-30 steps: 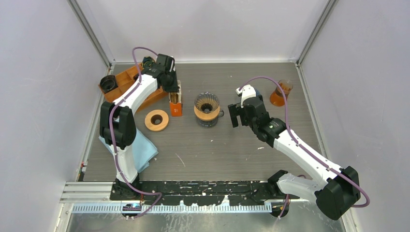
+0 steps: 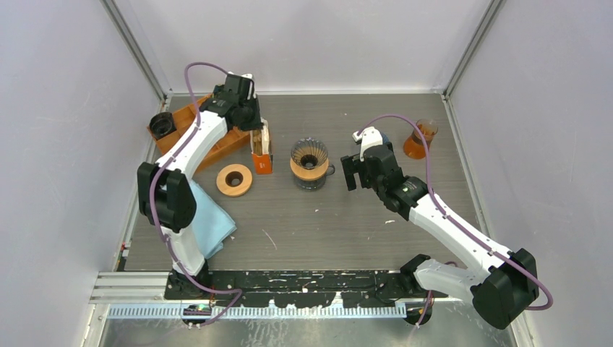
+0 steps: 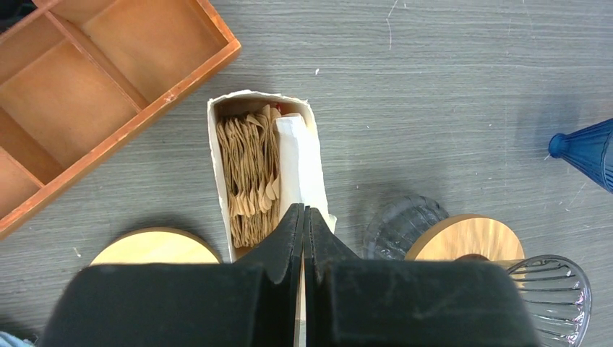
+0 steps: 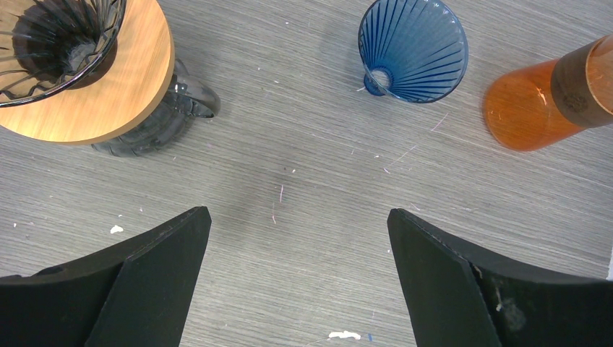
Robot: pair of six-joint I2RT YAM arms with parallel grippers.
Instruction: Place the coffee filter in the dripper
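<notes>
Brown paper filters (image 3: 249, 173) stand packed in an open orange and white box (image 2: 262, 163), with a white flap (image 3: 300, 163) beside them. My left gripper is over this box with its fingertips together; nothing shows clearly between them. In the top view the left hand covers the box's far part. The clear ribbed dripper (image 2: 309, 153) with its wooden collar (image 2: 309, 172) sits on a glass server right of the box. My right gripper is open and empty, to the right of the dripper.
A divided wooden tray (image 3: 116, 79) lies left of the box, and a wooden ring (image 2: 234, 180) is in front of the tray. Further right are a blue dripper (image 4: 416, 50) and an amber glass (image 2: 420, 139). A blue cloth (image 2: 211, 220) lies front left; the front centre is bare.
My left arm has shifted slightly left and toward the back, uncovering a little more of the filter box. The right arm, dripper and box stay where they were.
</notes>
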